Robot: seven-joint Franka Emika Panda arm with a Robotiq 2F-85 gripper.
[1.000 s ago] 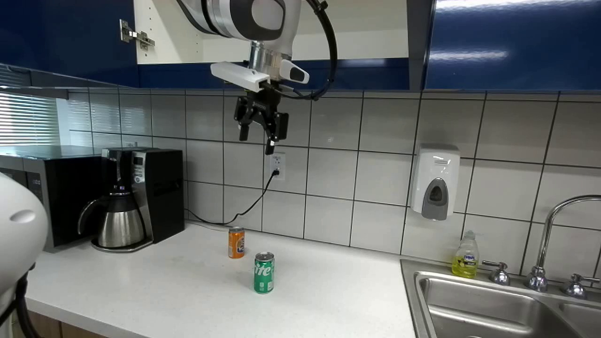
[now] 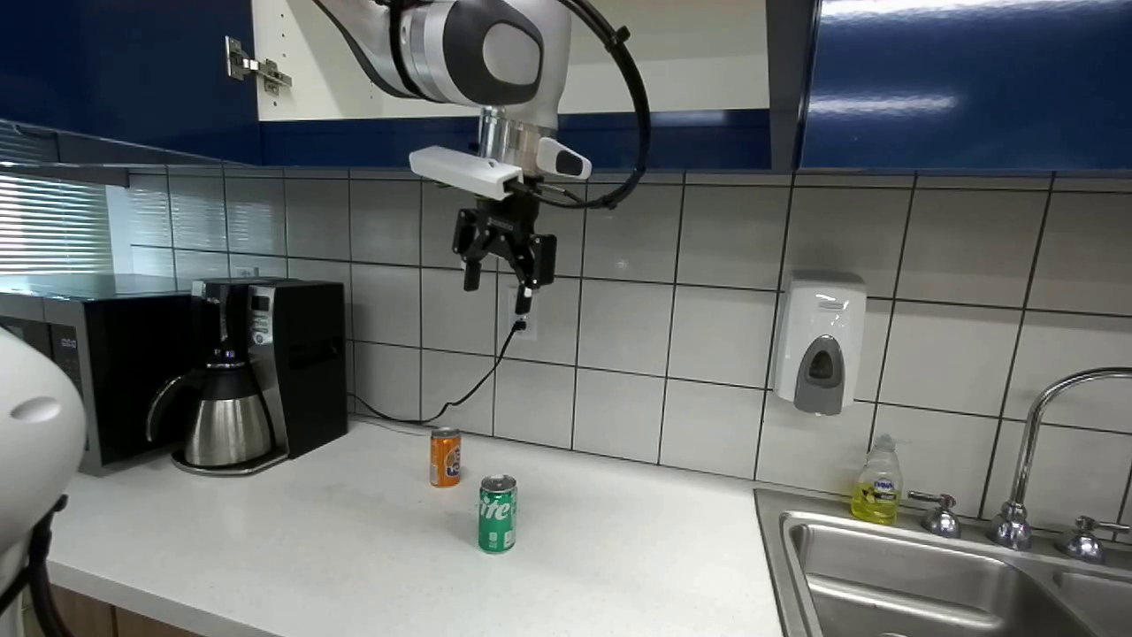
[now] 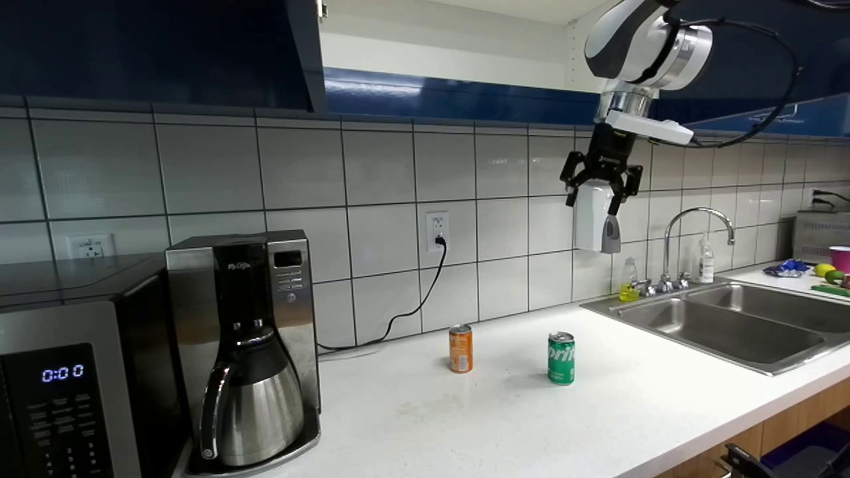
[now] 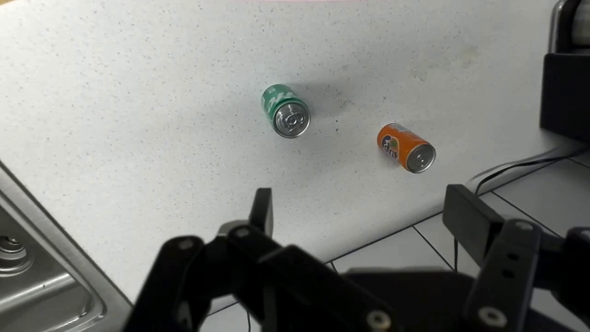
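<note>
Upright on the white counter stand a green Sprite can [image 2: 498, 515] and, farther back to its left in exterior view 1, an orange Fanta can [image 2: 446, 457]. High above the counter hangs my gripper [image 2: 501, 288], pointing down, its fingers spread wide with nothing between them. From the wrist, the green can [image 4: 284, 110] and the orange can [image 4: 406, 147] both appear beyond the fingertips, clear of them. Exterior view 2 also has the open gripper [image 3: 594, 203] well above the green can [image 3: 561, 358] and the orange can [image 3: 460, 349].
A coffee maker [image 3: 291, 275] and a microwave [image 3: 72, 382] occupy the left side. The sink [image 2: 902, 573] lies to the right, below a wall soap dispenser [image 2: 822, 341]. An open cabinet [image 2: 669, 53] is overhead. Bare counter surrounds the cans.
My arm and gripper have come down slightly and shifted a little to the right in exterior view 1. The two cans stand where they were, and the gripper is still open.
</note>
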